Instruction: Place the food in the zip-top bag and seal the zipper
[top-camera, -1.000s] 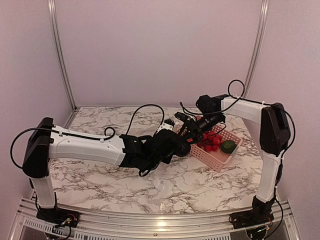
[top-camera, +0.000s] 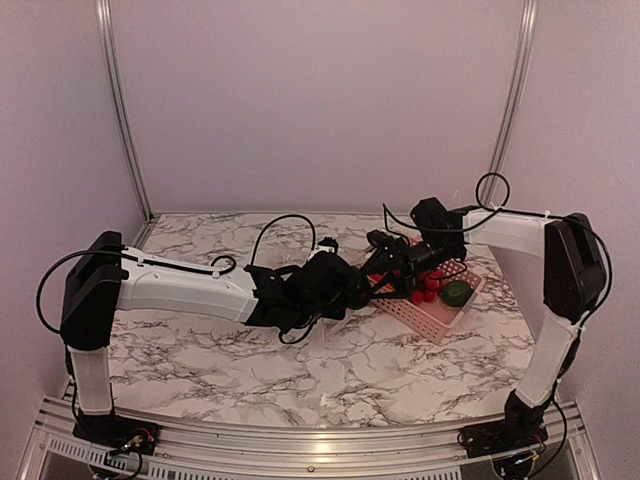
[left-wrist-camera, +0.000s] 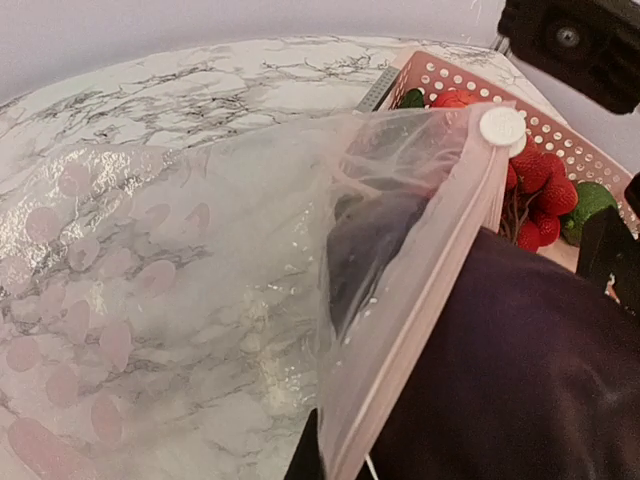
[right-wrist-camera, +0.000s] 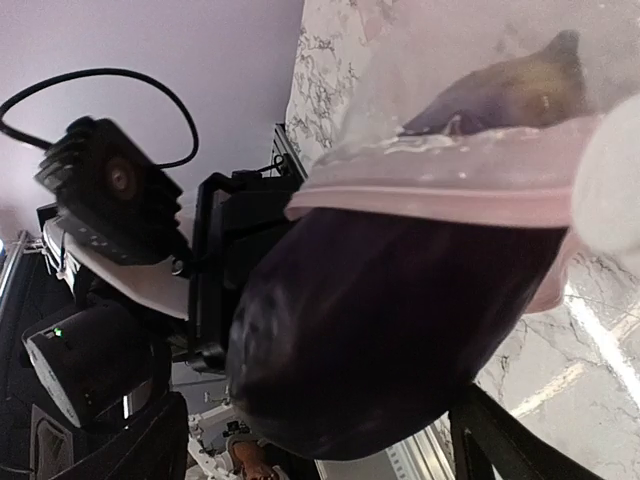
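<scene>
A dark purple eggplant (right-wrist-camera: 390, 320) sits partway through the mouth of the clear zip top bag (left-wrist-camera: 190, 270); its stem end shows through the plastic, while the thick end sticks out. In the left wrist view, my left gripper is shut on the bag's pink zipper edge. A white slider (left-wrist-camera: 502, 127) is at the far end of that edge. My right gripper stands open at the eggplant's thick end, with its fingers (right-wrist-camera: 150, 440) spread to either side. From the top, the arms cover most of the bag and eggplant.
A pink basket (top-camera: 440, 325) stands just right of the grippers, holding red strawberries (left-wrist-camera: 545, 185) and a green avocado (top-camera: 456, 293). Marble tabletop (top-camera: 240, 380) is clear in front and to the left. Both grippers are very close together.
The basket stays in place.
</scene>
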